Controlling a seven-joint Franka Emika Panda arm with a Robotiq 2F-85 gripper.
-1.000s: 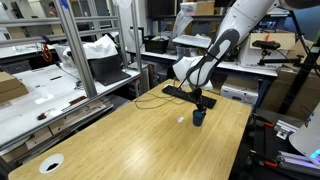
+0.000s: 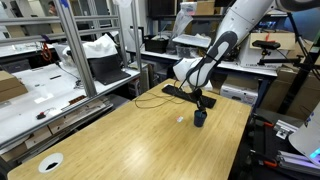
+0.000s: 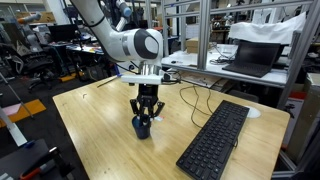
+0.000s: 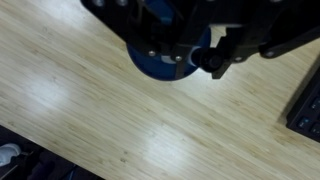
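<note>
A dark blue cup stands on the wooden table, with my gripper pointing down right at its rim. Seen from the other side, the cup is directly under the gripper, whose fingertips partly cover it. In the wrist view the round blue cup lies beneath the fingers. A small dark, round end with a pale part beside it shows near the fingertips; whether it is held or only lies behind them, I cannot tell.
A black keyboard lies near the cup, and a thin cable loops over the table. A small white object rests beside the cup. A laptop stands on a white shelf beside the table. Much of the tabletop is bare.
The arm stays over the cup, with hardly any visible movement. The cup and the keyboard remain in place.
</note>
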